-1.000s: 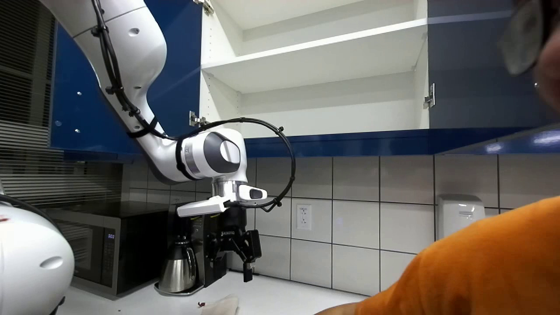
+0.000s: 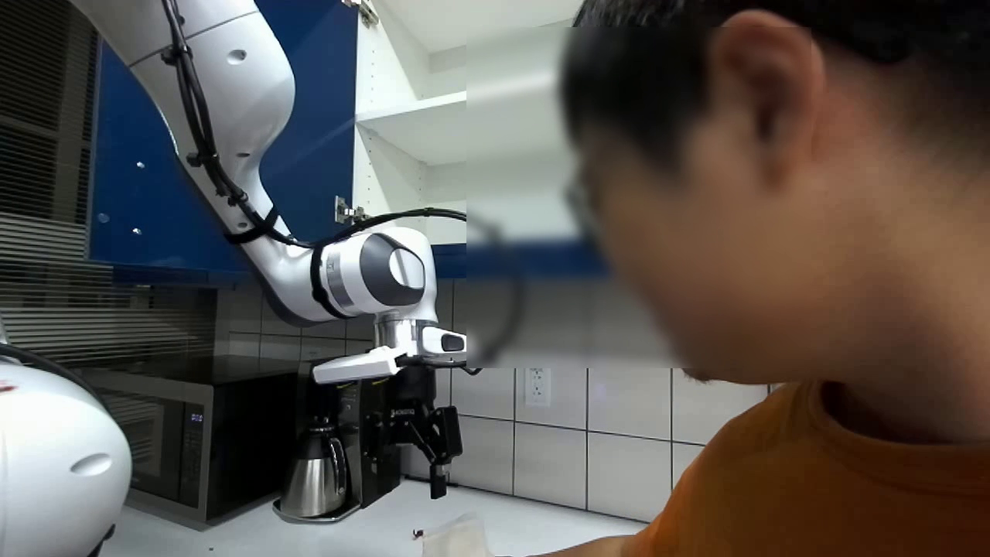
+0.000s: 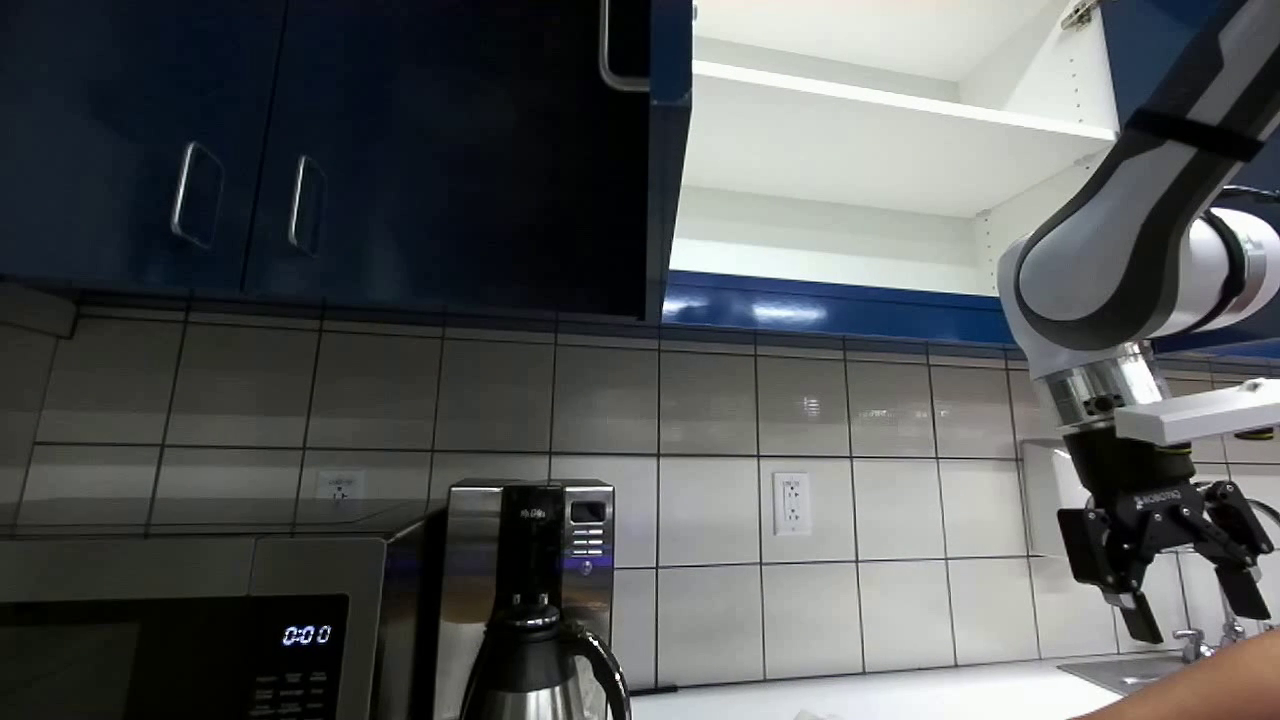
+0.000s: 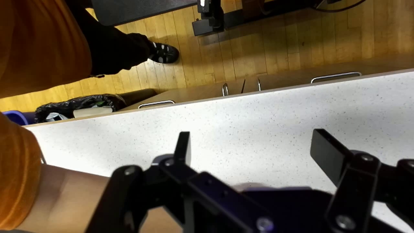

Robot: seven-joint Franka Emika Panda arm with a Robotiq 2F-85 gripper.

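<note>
My gripper stands open above the white counter point(image 4: 248, 128), its two fingers wide apart with only bare counter showing between them in the wrist view. From the side, in exterior view 2, the same gripper point(image 3: 1200, 612) hangs pointing down with a clear gap between its fingertips. A pale, thin bag-like item point(image 2: 459, 537) with a small dark red bit beside it lies on the counter, low in exterior view 1. A person's forearm point(image 2: 594, 546) reaches toward that item; the hand is out of view.
A person in an orange shirt point(image 2: 798, 483) leans in close on the right. A coffee maker with a steel carafe point(image 2: 315, 478) and a microwave point(image 2: 199, 445) stand at the back left. Above, the cabinet point(image 3: 840, 156) is open with empty shelves. Sink point(image 3: 1122, 672) at far right.
The person has leaned further into exterior view 1, now covering much of the cabinet. The pale item has shifted right along the counter. My arm and gripper look unmoved.
</note>
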